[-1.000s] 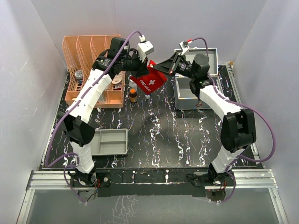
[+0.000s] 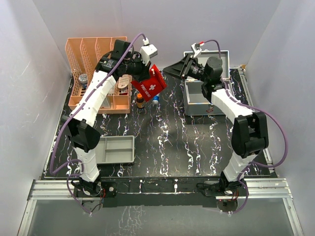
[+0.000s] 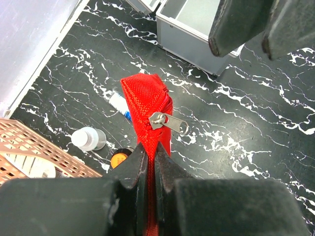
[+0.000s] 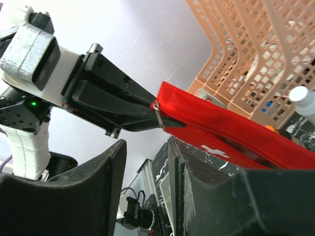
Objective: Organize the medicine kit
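Note:
A red first-aid pouch with a white cross hangs over the table, its edge pinched by my left gripper. In the left wrist view the red fabric runs up from between the shut fingers, and a metal zipper pull sticks out to its right. To the right of the pouch and apart from it, my right gripper stands open with nothing between its fingers. In the right wrist view the zipper pull dangles at the pouch's near corner, beyond the right fingertips.
An orange divided rack stands at the back left, a lidded grey box at the back right. Brown bottle and blue-capped vial are below the pouch. A grey tray lies front left; the table's middle front is free.
The left gripper has shifted left with the pouch, away from the right gripper. My right gripper is now clear of the pouch.

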